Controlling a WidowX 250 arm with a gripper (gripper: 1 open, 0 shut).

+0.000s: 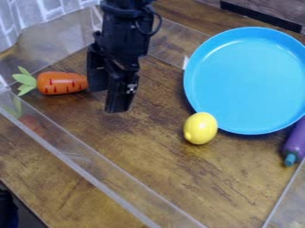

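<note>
My black gripper (pixel 110 82) hangs open over the wooden table, left of centre, just right of an orange toy carrot (pixel 62 83) with green leaves. Nothing shows between its fingers. A yellow lemon-like object (pixel 201 128) lies right of it, below a large blue plate (pixel 243 80).
A purple eggplant-like toy (pixel 298 142) lies at the right edge. Clear plastic walls (pixel 84 165) border the work area. The middle and front of the wooden table (pixel 155 178) are free.
</note>
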